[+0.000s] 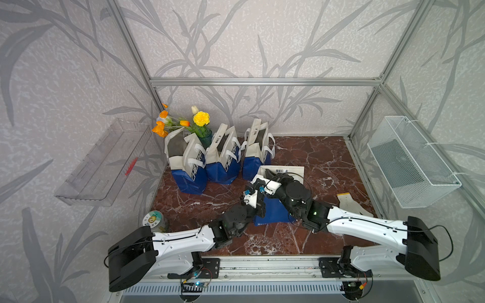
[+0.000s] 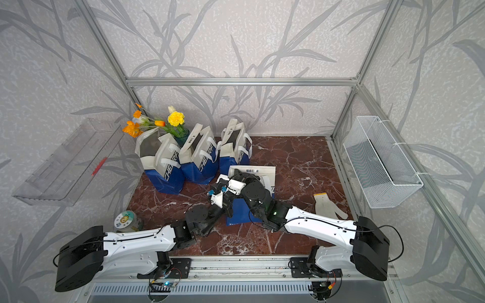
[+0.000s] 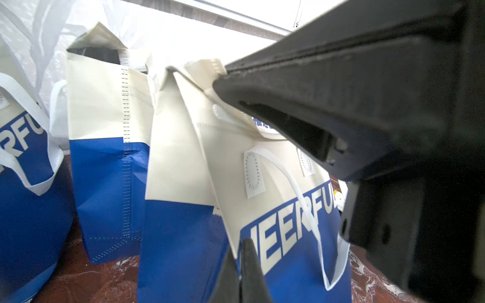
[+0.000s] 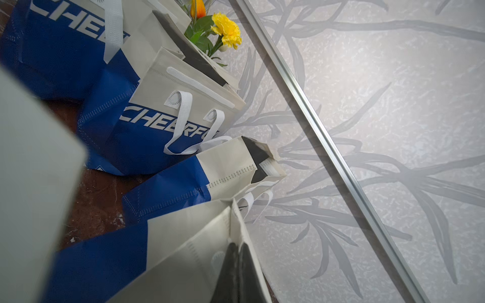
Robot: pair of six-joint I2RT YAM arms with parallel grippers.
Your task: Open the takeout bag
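A white-and-blue takeout bag stands near the middle of the table; in the top views the arms cover much of it. Its upper edge shows in the right wrist view, with a gap between the panels there. My right gripper is at that top corner, fingers together; whether the bag's edge lies between them is unclear. Lower down, by the bag's side edge, the left gripper is shut with nothing visible between its fingers. The right gripper's dark body fills much of the left wrist view.
Several similar bags stand open behind and to the left, near a vase of flowers. A white glove lies right. A white wire basket hangs at the right side, a clear plastic one at the left. A round tin sits front left.
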